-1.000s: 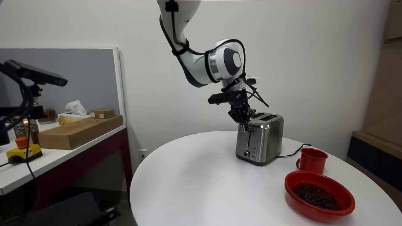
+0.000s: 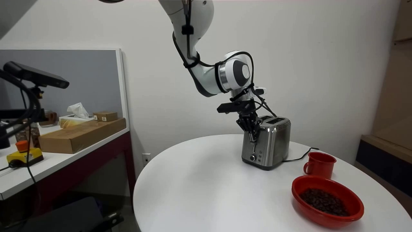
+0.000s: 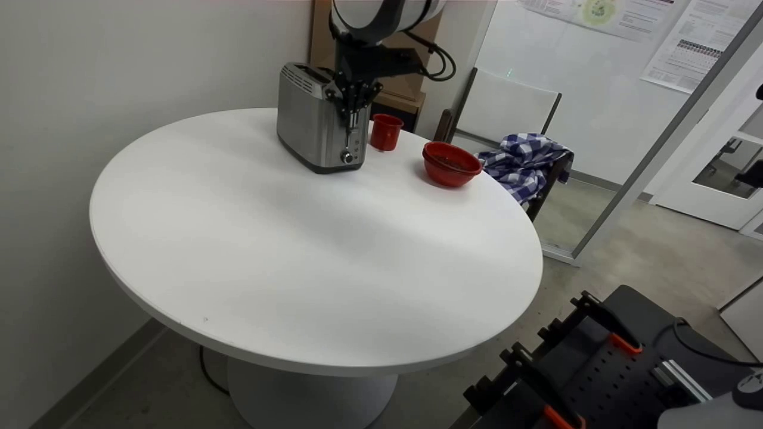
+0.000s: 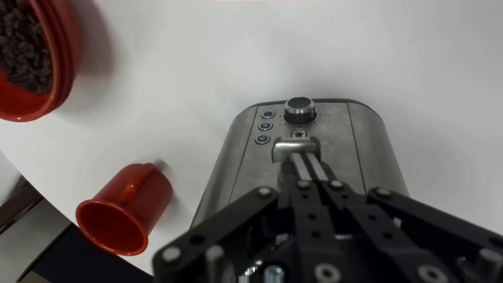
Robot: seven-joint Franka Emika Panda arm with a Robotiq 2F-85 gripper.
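Note:
A silver toaster (image 2: 275, 145) stands upright toward the back of the white round table, its control end facing the open part of the table. My gripper is shut, with nothing showing between its fingers. The fingertips rest over the toaster's metal lever (image 4: 295, 146) in the wrist view, seemingly touching its top. Below the lever on that end sit a round dial (image 4: 300, 109) and several small buttons (image 4: 265, 126). From the other side, my gripper (image 3: 351, 120) points down along the toaster's front face. How far down the lever sits is hard to tell.
A red mug (image 2: 319, 165) stands beside the toaster, and nearer the table's edge is a red bowl (image 2: 300, 203) holding dark beans. The toaster's black cord (image 2: 301, 158) runs behind the mug. Wide bare space covers the rest of the table (image 3: 300, 271).
My arm has come down and slightly right in exterior view 1, bringing the shut gripper lower along the toaster's front. Toaster body, mug and bowl stayed put.

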